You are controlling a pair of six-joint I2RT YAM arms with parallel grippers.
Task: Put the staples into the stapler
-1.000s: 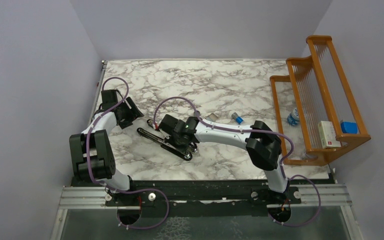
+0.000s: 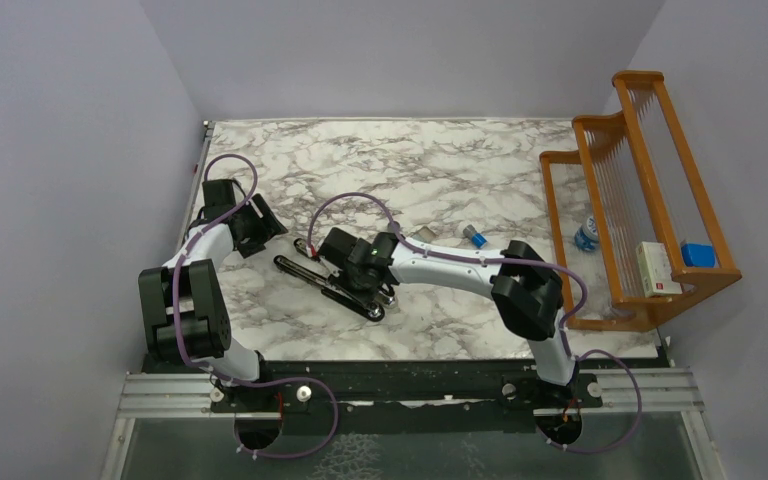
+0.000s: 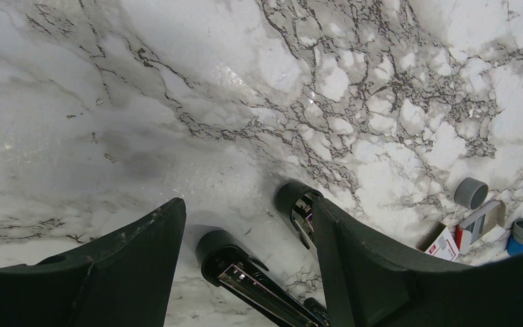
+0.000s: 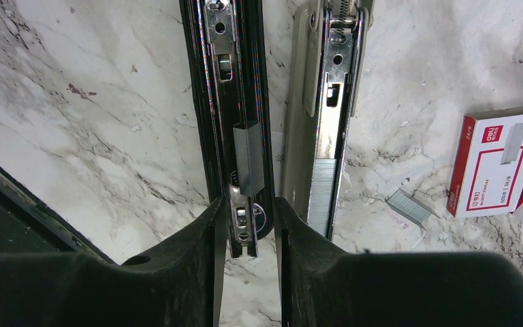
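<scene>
In the right wrist view the black stapler (image 4: 268,136) lies opened, its metal magazine (image 4: 226,102) running lengthwise. A grey strip of staples (image 4: 248,160) sits tilted at the magazine's right side, leaning over rather than seated squarely in the channel. My right gripper is open at the strip's near end, with a gap visible between the fingers and the strip. My left gripper stands open and empty above the table; beneath it the far ends of the two staplers, such as the black one's tip (image 3: 219,255), show.
Close on the right lies a grey-green stapler (image 4: 299,143) holding staples (image 4: 323,197). Beyond it are a loose staple strip (image 4: 410,207) and a red-white staple box (image 4: 497,163). A wooden rack (image 2: 600,190) stands far right; the table's back is clear.
The strip has rolled from facing upward to a sideways tilt.
</scene>
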